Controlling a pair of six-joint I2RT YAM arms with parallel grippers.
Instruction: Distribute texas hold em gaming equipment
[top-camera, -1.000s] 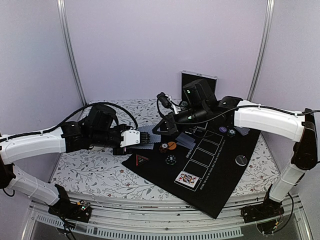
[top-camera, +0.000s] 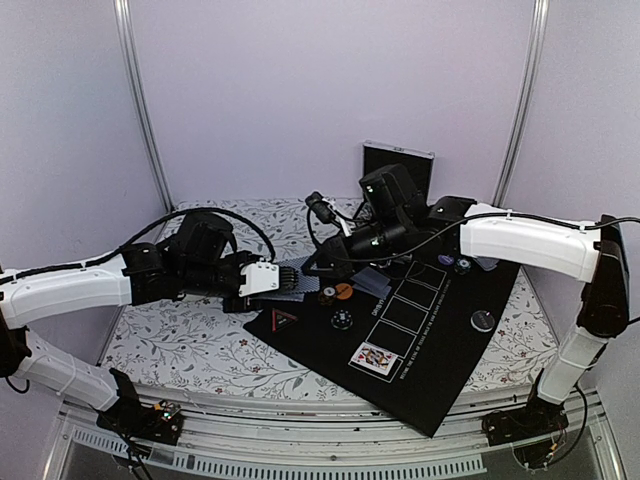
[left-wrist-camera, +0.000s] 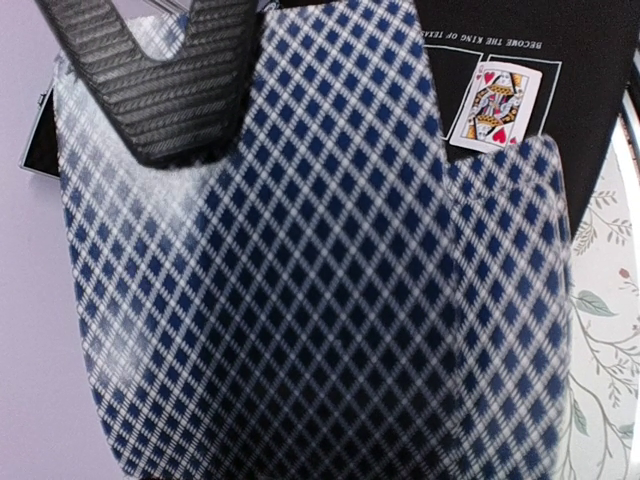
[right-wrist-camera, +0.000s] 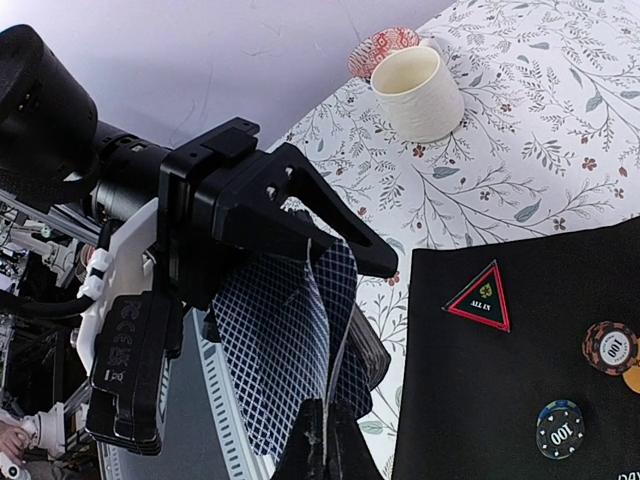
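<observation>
Blue-and-white checked playing cards (left-wrist-camera: 330, 200) fill most of the left wrist view. My left gripper (top-camera: 288, 277) is shut on this deck; one black ribbed finger (left-wrist-camera: 195, 115) shows against the cards, the other is hidden. In the right wrist view the cards (right-wrist-camera: 265, 350) stand bowed, with thin edges running down between the tips of my right gripper. The right gripper is shut, apparently on a card's edge. A face-up queen of hearts (top-camera: 375, 357) lies in a printed box on the black mat (top-camera: 420, 395).
On the mat are a triangular ALL IN marker (right-wrist-camera: 483, 298), a dark 100 chip (right-wrist-camera: 560, 430), a brown chip (right-wrist-camera: 609, 347) and a silver disc (top-camera: 483, 321). An open case (top-camera: 398, 160) stands behind; a white cup (right-wrist-camera: 418, 95) is on the floral cloth.
My right gripper has shifted slightly left and down, closer to the deck. The left arm and the things on the mat look unmoved.
</observation>
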